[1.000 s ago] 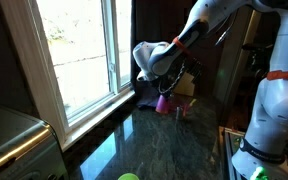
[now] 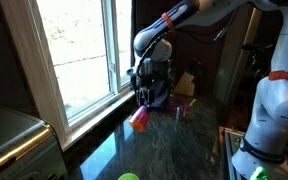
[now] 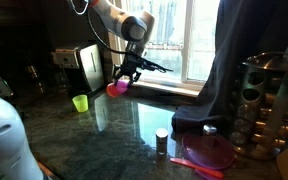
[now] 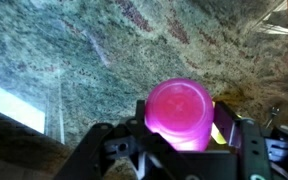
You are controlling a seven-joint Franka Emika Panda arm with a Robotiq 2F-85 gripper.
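A pink cup (image 2: 140, 118) hangs above the dark countertop, gripped by my gripper (image 2: 141, 98). In exterior view 2 the same cup (image 3: 118, 88) shows under the gripper (image 3: 127, 72), in front of the window. Seen from the wrist, the cup (image 4: 179, 112) lies between the fingers of the gripper, its round end toward the camera, with stone countertop beyond. A yellow-green cup (image 3: 81, 103) stands on the counter, apart from the pink one; only its top (image 2: 129, 177) shows at the bottom of exterior view 1.
A shaker (image 3: 162, 141), a purple plate (image 3: 210, 151) with a red-handled utensil (image 3: 198, 168) and a tiered spice rack (image 3: 259, 103) occupy one side. A toaster-like metal appliance (image 3: 79, 68) stands at the other. The counter's middle (image 3: 104, 140) is clear.
The arm has carried the pink cup leftward in exterior view 1, away from the items at the back and nearer the yellow-green cup. The cup now looks more tilted; the yellow-green cup has stayed put.
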